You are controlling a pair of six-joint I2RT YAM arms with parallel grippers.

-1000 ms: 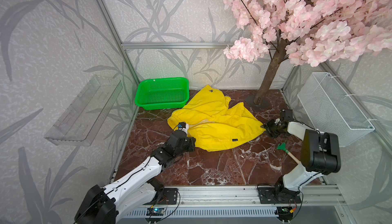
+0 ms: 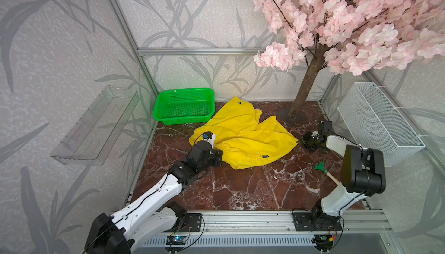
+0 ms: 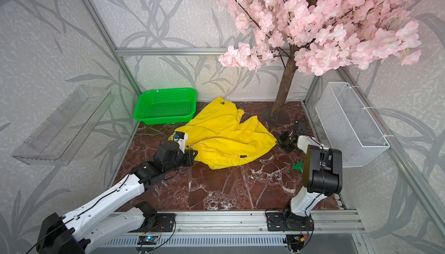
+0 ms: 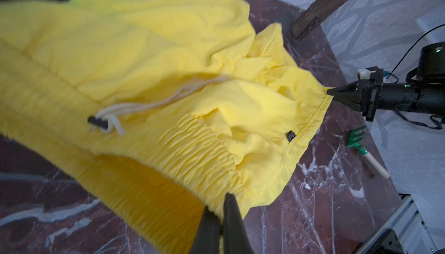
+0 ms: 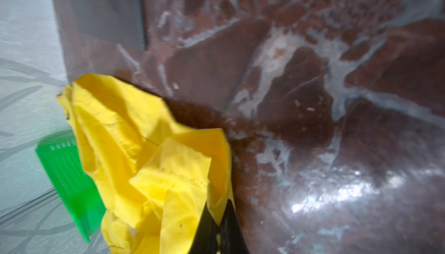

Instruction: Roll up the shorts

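Note:
Yellow shorts (image 2: 250, 136) lie crumpled across the middle of the marble table, with a pale drawstring (image 4: 171, 97) on the gathered waistband. My left gripper is shut on the waistband's edge, and the cloth rises toward it. At the right end, the left wrist view shows the tip of the right gripper pinching a leg hem corner. In the right wrist view the right gripper is shut, with yellow cloth running in between its fingertips. Part of the waistband is hidden behind the left arm in the top views.
A green basket (image 2: 184, 120) stands at the back left, and a tree trunk (image 2: 308, 85) rises at the back right. A small green rake (image 2: 319, 166) lies near the right arm. The front of the table is bare.
The left gripper has risen slightly and moved away from the front, carrying the waistband edge with it. The cloth's front edge has shifted back; the right gripper has moved only slightly.

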